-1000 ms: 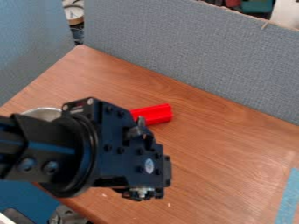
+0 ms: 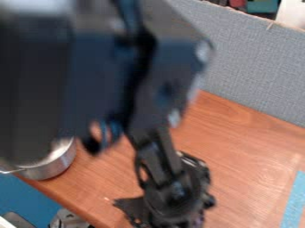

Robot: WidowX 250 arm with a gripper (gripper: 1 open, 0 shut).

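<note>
The black arm fills the upper left of the camera view, blurred and close to the lens. Its gripper [image 2: 173,200] hangs low over the wooden table [image 2: 251,160] near the bottom centre; whether its fingers are open or shut is unclear. Part of a steel pot [image 2: 48,165] shows at the left, behind the arm. No red block is visible, as the arm covers much of the table's middle and back.
A grey partition [image 2: 256,67] runs along the back and right. A strip of blue tape [image 2: 292,200] lies at the right edge. The table's right side is clear. Blue floor shows at the lower left.
The arm has swung up and across the view, now covering where the red block showed. The gripper end has shifted slightly right and appears more upright.
</note>
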